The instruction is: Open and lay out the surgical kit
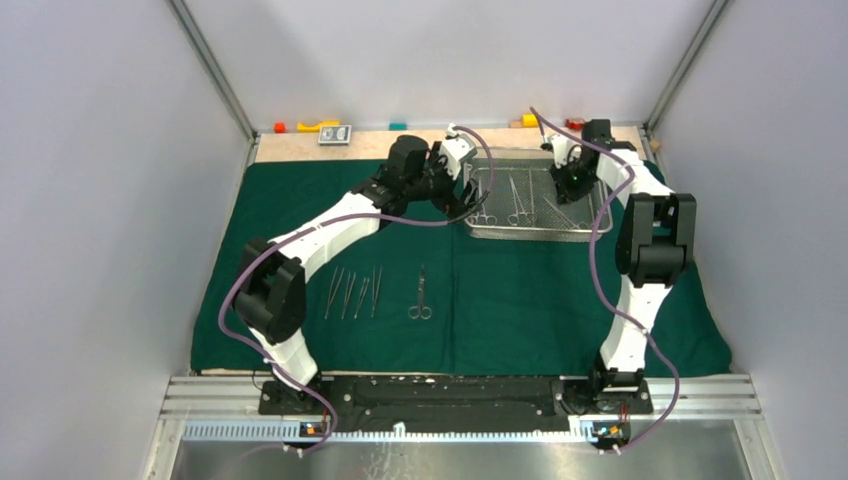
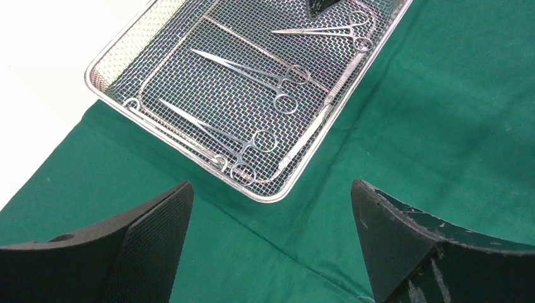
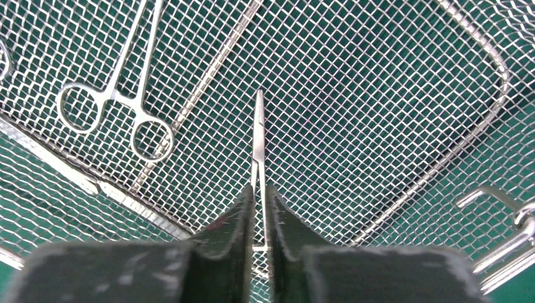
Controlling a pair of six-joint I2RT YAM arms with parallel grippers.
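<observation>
The wire mesh tray (image 1: 530, 236) holds several ring-handled instruments at the back right of the green cloth. My right gripper is low over a slender clamp (image 3: 259, 136) in the tray. Its fingers are nearly together, with the clamp's shanks running into the narrow gap; whether they grip it cannot be told. At the tray's left side my left gripper is open, with only cloth visible between its fingers. Three clamps lie in the tray. On the cloth at front left are several slim instruments (image 1: 348, 295) and scissors (image 1: 421, 300).
A long flat metal piece (image 2: 322, 113) lies along the tray's near side. Small coloured items, including a yellow one (image 1: 318, 126) and a boxed item (image 1: 335, 135), stand on the back ledge. The front right cloth (image 1: 530, 310) is bare.
</observation>
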